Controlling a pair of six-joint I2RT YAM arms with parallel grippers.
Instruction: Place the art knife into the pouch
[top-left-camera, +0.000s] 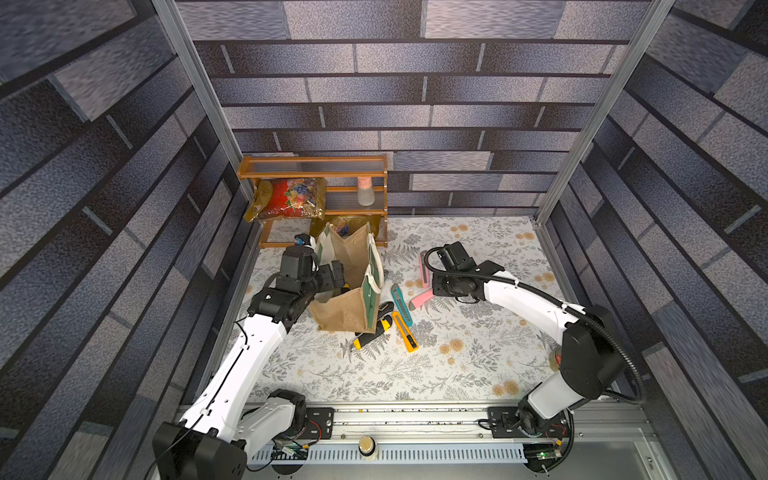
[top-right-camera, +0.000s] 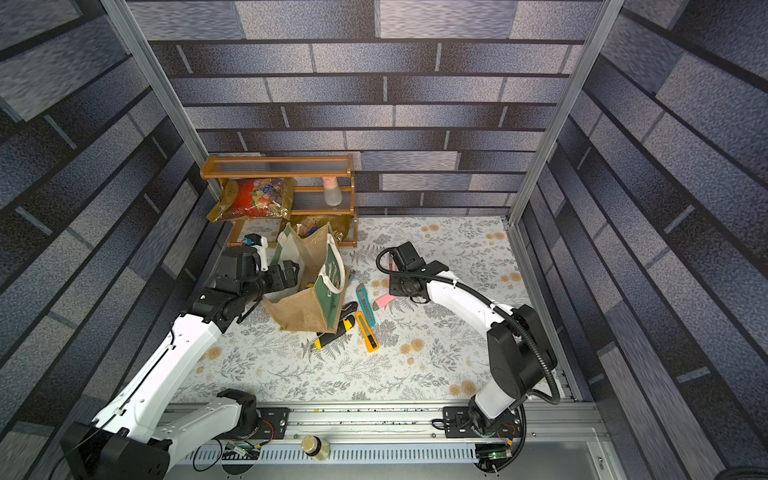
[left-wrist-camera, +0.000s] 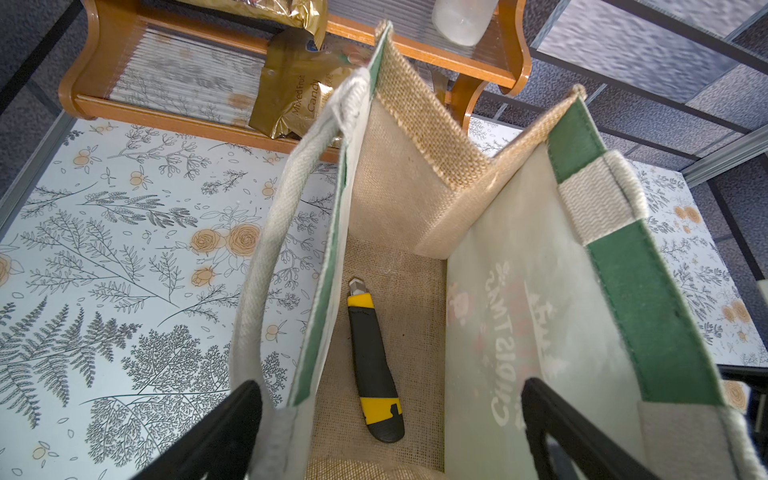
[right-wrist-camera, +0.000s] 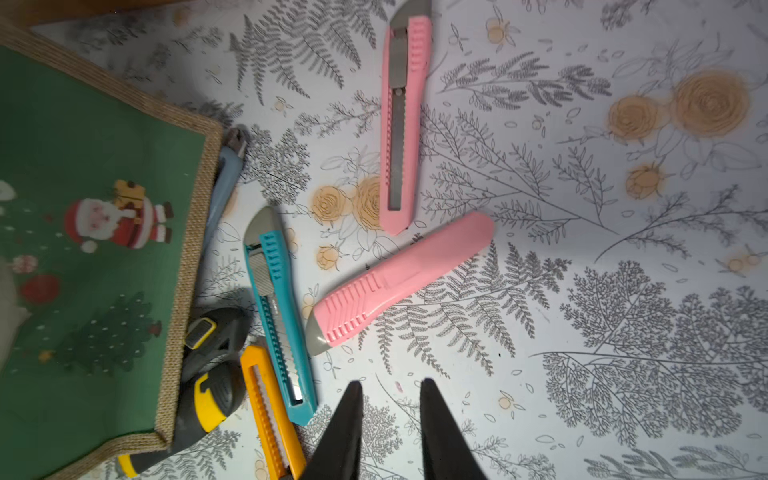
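Observation:
The jute pouch (top-left-camera: 353, 312) stands open, a black-yellow art knife (left-wrist-camera: 370, 356) inside. Two pink knives (right-wrist-camera: 404, 272) (right-wrist-camera: 399, 120), a teal knife (right-wrist-camera: 281, 320) and an orange knife (right-wrist-camera: 270, 416) lie right of it. My left gripper is open over the pouch, nothing between its blurred fingers. My right gripper is above the table below the pink knives in its wrist view; its fingertips show slightly apart, with nothing visible between them.
A wooden shelf (top-left-camera: 312, 166) with snack bags (top-left-camera: 288, 200) and a bottle (top-left-camera: 365, 196) stands behind the pouch. Black-yellow tools (right-wrist-camera: 204, 408) lie against the pouch's side. The back-right table is clear.

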